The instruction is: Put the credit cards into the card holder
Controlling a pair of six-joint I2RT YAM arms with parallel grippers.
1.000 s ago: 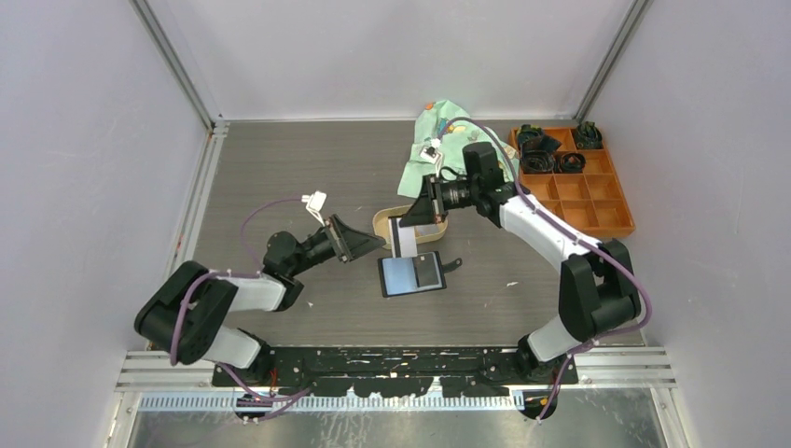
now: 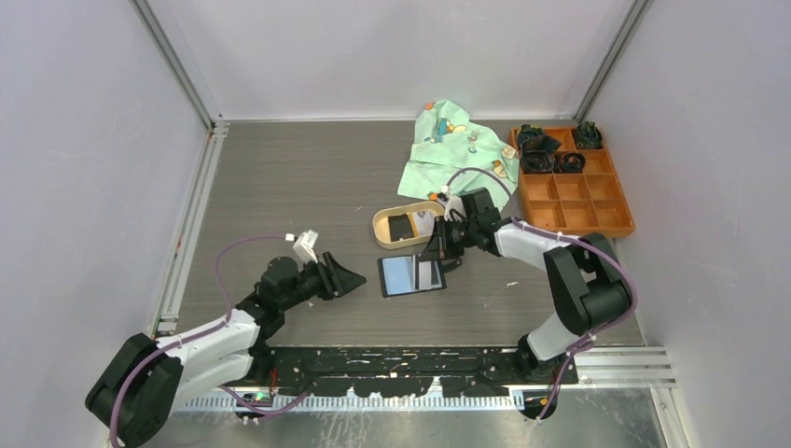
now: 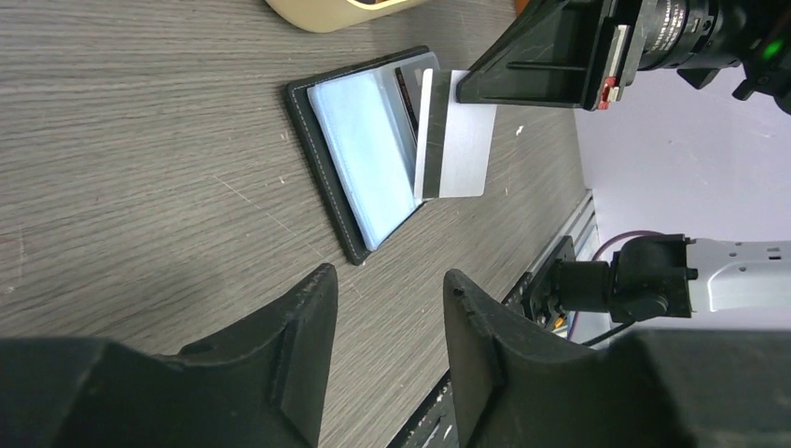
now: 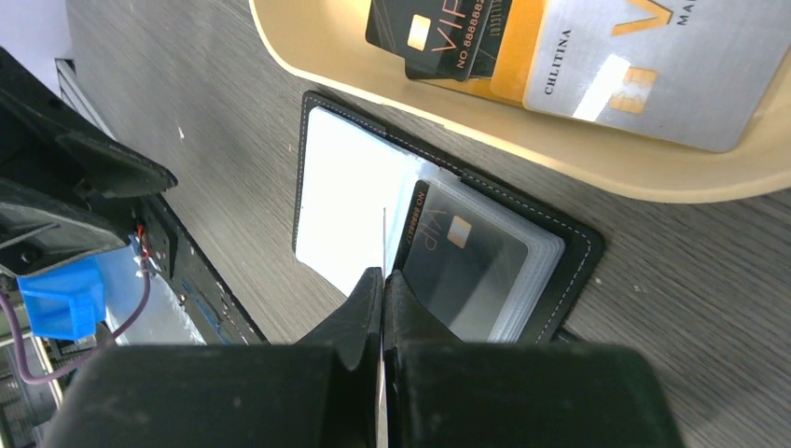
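Note:
Open on the table lies the card holder (image 2: 396,276), a dark-edged case with a pale blue-white sleeve on one side. A dark VIP card (image 4: 466,252) rests in its clear pocket on the other side. My right gripper is shut on a silvery card (image 3: 466,140) with a dark stripe, held upright over the holder; from the right wrist it appears edge-on as a thin line. Whether its lower edge touches the holder I cannot tell. To the left of the holder, my left gripper stands partly open, with empty space between its fingers.
Just behind the holder is a beige oval tray (image 4: 644,182) with several cards in it. A green patterned cloth (image 2: 452,154) lies further back. An orange compartment box (image 2: 597,219) with dark items stands at the back right. Bare table surrounds the left arm.
The right gripper has brought the card from over the tray forward and right, over the holder. My left gripper has drawn back leftward and toward the front, with its fingers spreading.

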